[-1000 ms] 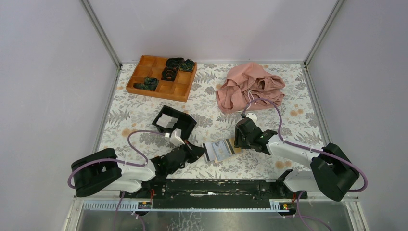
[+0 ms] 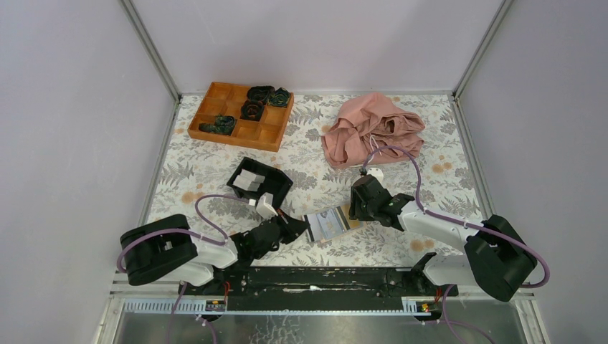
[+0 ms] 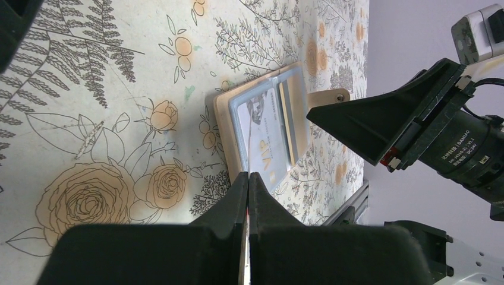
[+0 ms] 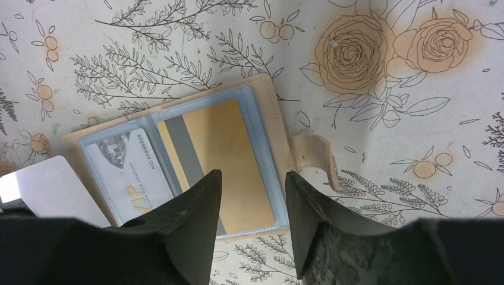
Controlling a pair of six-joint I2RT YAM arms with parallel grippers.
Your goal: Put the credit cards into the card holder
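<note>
The open card holder (image 4: 267, 107) lies on the patterned table, a printed card (image 4: 128, 169) in its left pocket and a gold card (image 4: 226, 154) with a dark stripe in its right one. My left gripper is shut on a thin white card at the holder's left edge, seen edge-on in the left wrist view and flat-faced in the right one. My right gripper hangs open over the gold-card side, nothing between its fingers.
A black box (image 2: 276, 183) with white cards inside sits back left of the holder. Behind it is a wooden sectioned tray (image 2: 247, 130); a pink cloth (image 2: 369, 122) lies at the back right. The right table area is fairly clear.
The left arm has shifted slightly right, toward the holder, over the last second. The right arm looks still.
</note>
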